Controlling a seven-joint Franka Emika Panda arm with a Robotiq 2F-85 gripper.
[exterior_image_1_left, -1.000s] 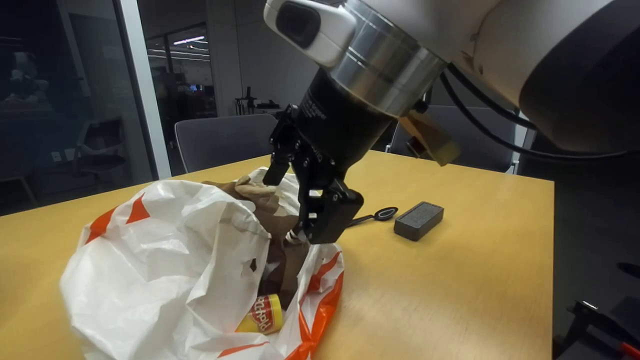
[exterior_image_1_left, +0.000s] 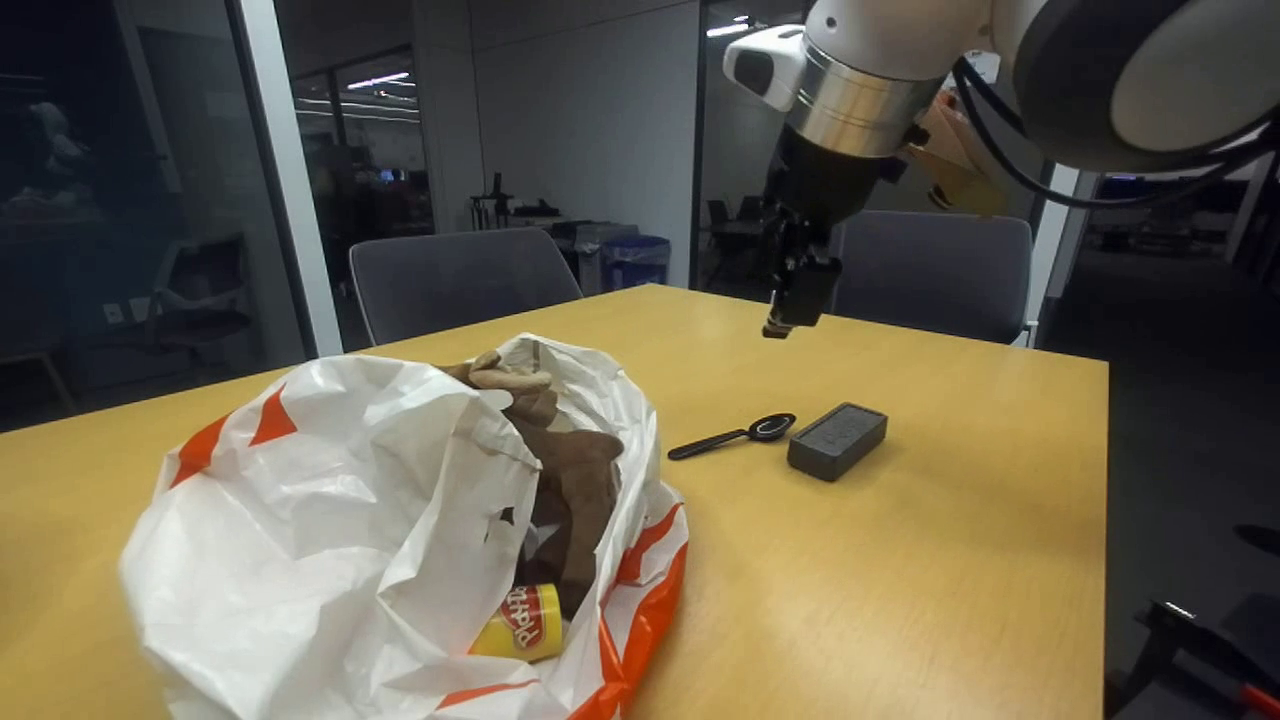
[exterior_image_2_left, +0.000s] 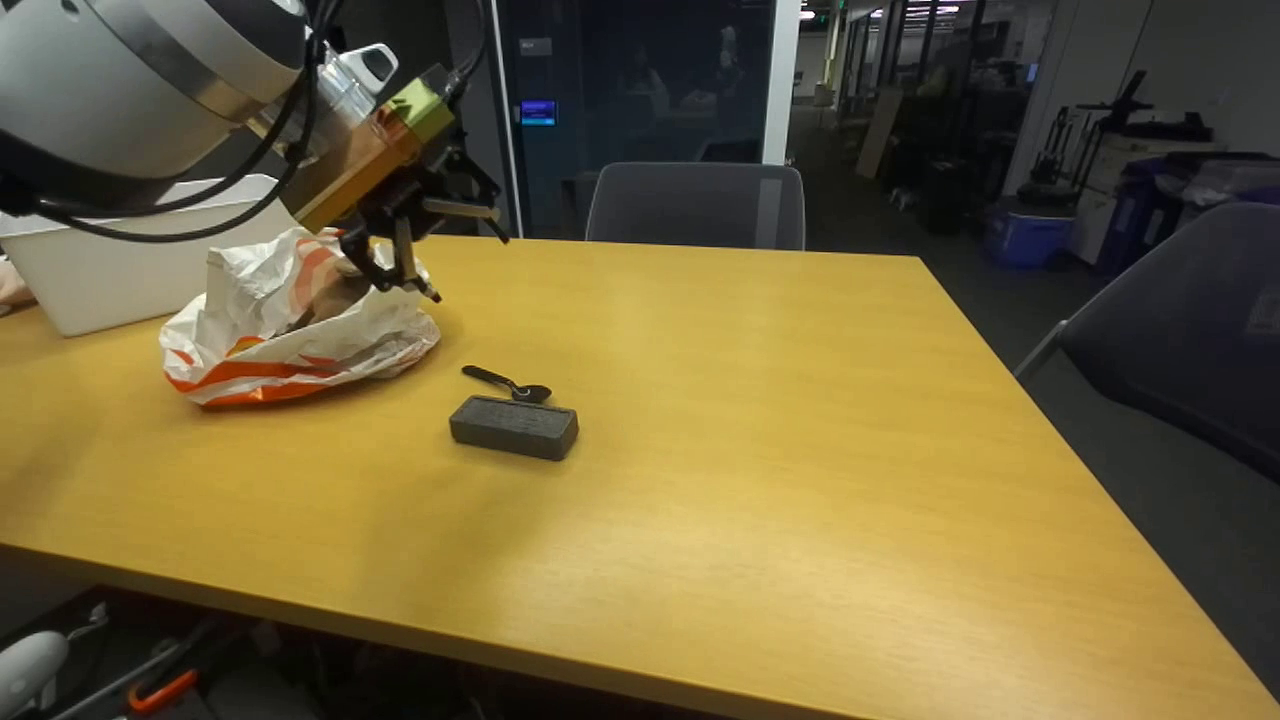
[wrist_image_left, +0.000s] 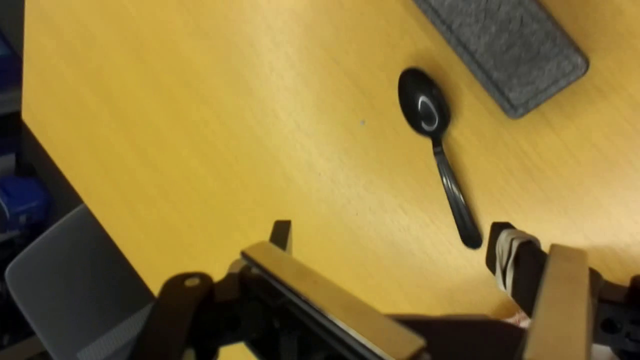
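Observation:
A white plastic bag (exterior_image_1_left: 324, 516) with orange marks lies on the table, its mouth facing right. Inside it are a brown plush-like item (exterior_image_1_left: 582, 480) and a yellow Play-Doh can (exterior_image_1_left: 528, 622). On the bare table beside the bag rests a black spoon (wrist_image_left: 459, 201), with a dark grey felt-topped block (wrist_image_left: 510, 54) close to its bowl. My gripper is open and empty, its fingers spread wide above the table. The tip of the spoon handle appears near the right finger (wrist_image_left: 520, 258) in the wrist view. In exterior view 2 the gripper (exterior_image_2_left: 465, 262) hangs over the bag's edge.
Behind the bag stands a white bin (exterior_image_2_left: 108, 270). Grey chairs (exterior_image_2_left: 696, 204) line the table's edges. Wide stretches of the table (exterior_image_2_left: 840, 480) are bare around the block.
The arm has moved up and away from the bag's mouth, farther back and to the right in exterior view 1. The spoon and block have stayed put; the can is slightly shifted.

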